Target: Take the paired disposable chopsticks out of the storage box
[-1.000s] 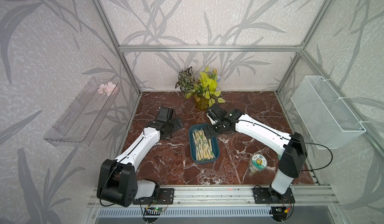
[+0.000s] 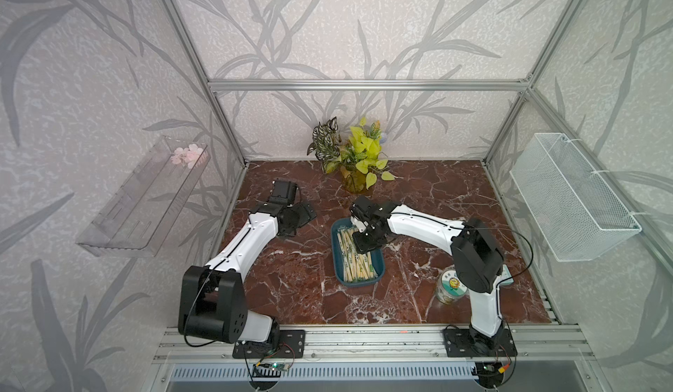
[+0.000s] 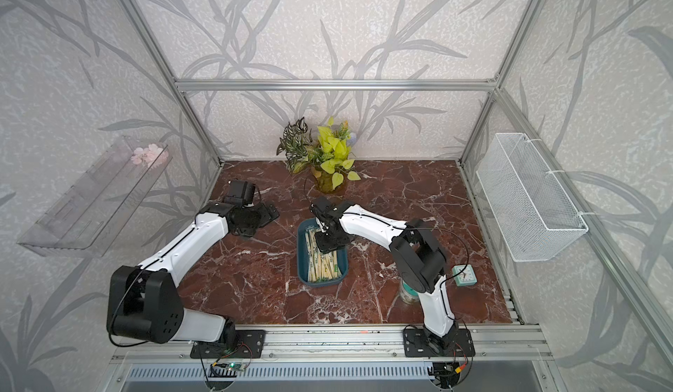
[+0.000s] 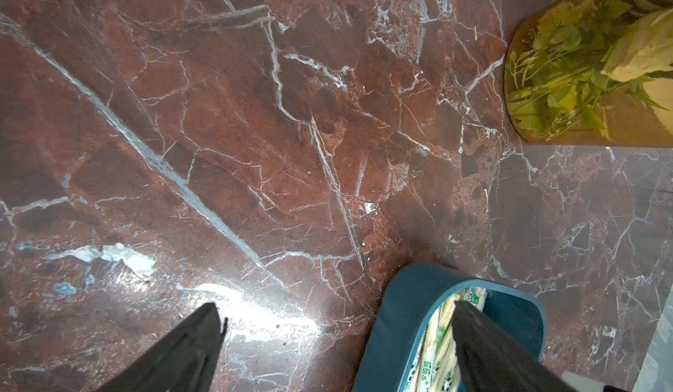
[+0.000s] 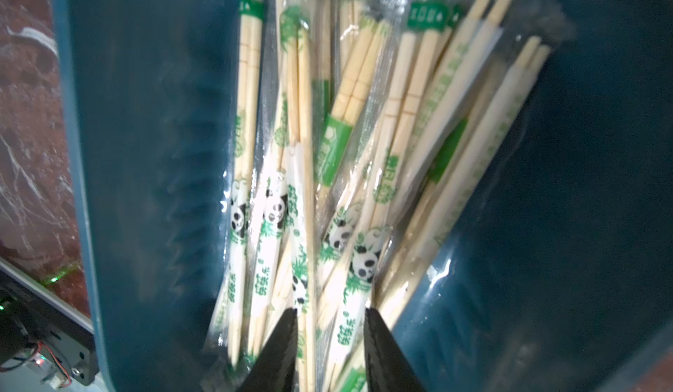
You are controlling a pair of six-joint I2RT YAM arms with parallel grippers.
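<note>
The blue storage box (image 2: 336, 265) in mid-table holds several paper-and-plastic wrapped chopstick pairs (image 5: 300, 202), printed with green and pandas. My right gripper is over the box, fingertips apart above the lower ends of the middle pairs; whether they touch the wrappers I cannot tell. In the left wrist view my left gripper stands open over bare marble, left of the box's upper part, with nothing between its fingers.
A potted plant (image 2: 357, 153) stands behind the box. A lidded round container (image 2: 452, 286) and a small pale item (image 3: 464, 275) lie at front right. Side baskets (image 2: 571, 195) hang on both walls.
My right arm has swung left and its gripper has moved over the box. The left arm is slightly further back and left than one second ago.
</note>
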